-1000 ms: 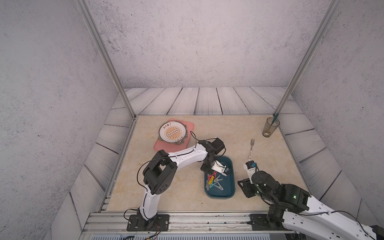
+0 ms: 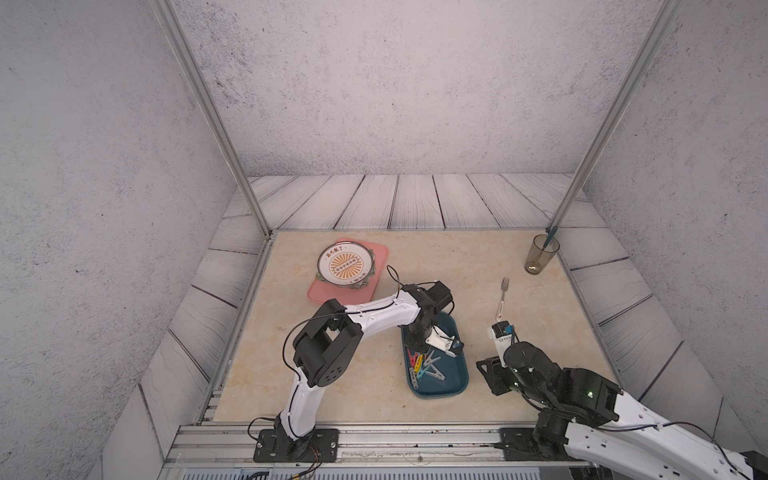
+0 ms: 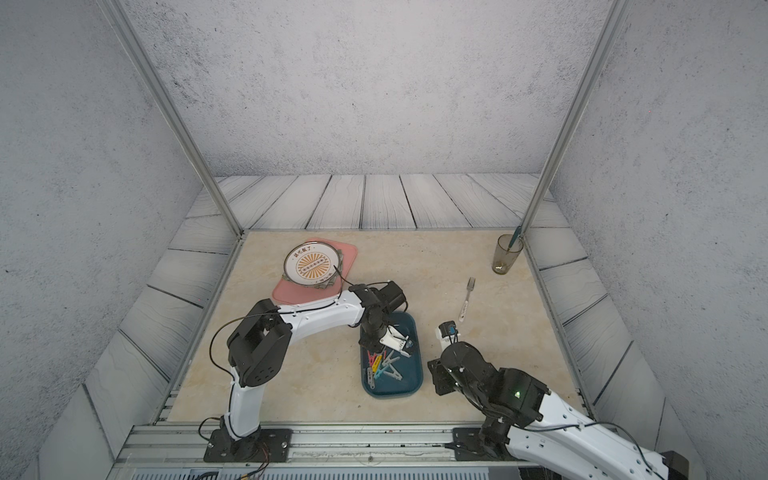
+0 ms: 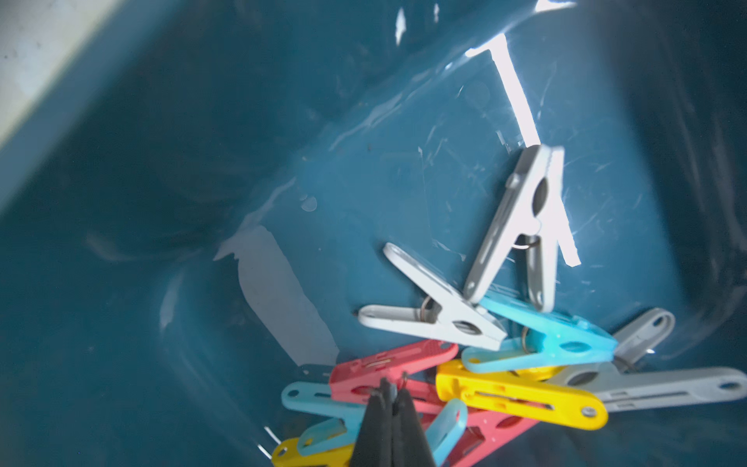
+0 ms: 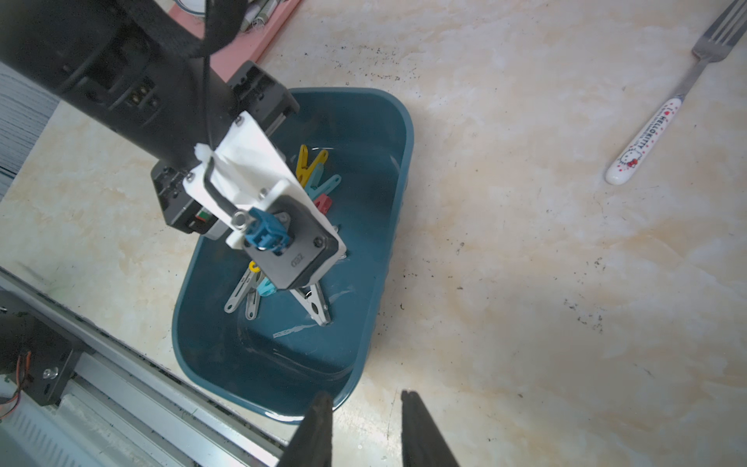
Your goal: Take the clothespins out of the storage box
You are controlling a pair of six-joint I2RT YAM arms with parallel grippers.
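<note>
The teal storage box [image 2: 444, 380] holds several white, grey, yellow, pink and light-blue clothespins; a white one [image 4: 505, 218] lies apart from the crowded pile, a yellow one [image 4: 521, 397] within it. My left gripper is down in the box at the pile, its fingertips shut; pink and light-blue pins are around them, and whether anything thin is between is hard to tell. My right gripper hangs right of the box with its fingers apart and nothing between them.
A fork [image 5: 649, 132] lies right of the box. A glass [image 2: 541, 254] stands at the back right, and a plate [image 2: 345, 264] sits on a pink board [image 2: 324, 294] at the back left. The table's middle right is clear but for the fork.
The left arm has moved slightly right and toward the front, and the box has shifted slightly left in the top left view. The right arm is almost unchanged.
</note>
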